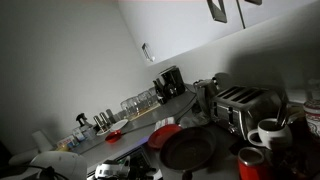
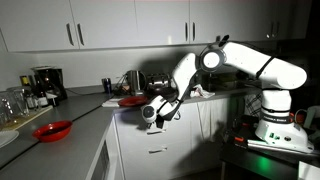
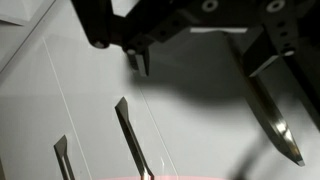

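Note:
My open gripper spans the upper part of the wrist view, with nothing visible between its fingers. White drawer fronts (image 3: pixel 85 95) fill the view behind it. Two metal handles (image 3: pixel 132 135) show below the fingers, and a longer shiny handle (image 3: pixel 268 115) runs beside the right finger. Whether that finger touches it I cannot tell. In exterior view 2 the gripper (image 2: pixel 154 122) hangs low by the drawer fronts, below the counter edge; a drawer handle (image 2: pixel 158 150) lies beneath it. Exterior view 1 shows only part of the arm (image 1: pixel 60 163) at the bottom.
On the counter stand a dark pan (image 1: pixel 188 150), a toaster (image 1: pixel 246 108), a white mug (image 1: pixel 270 133) and a red can (image 1: pixel 252 163). A red bowl (image 2: pixel 52 130) sits on the left counter. Open floor (image 2: pixel 215 160) lies in front of the drawers.

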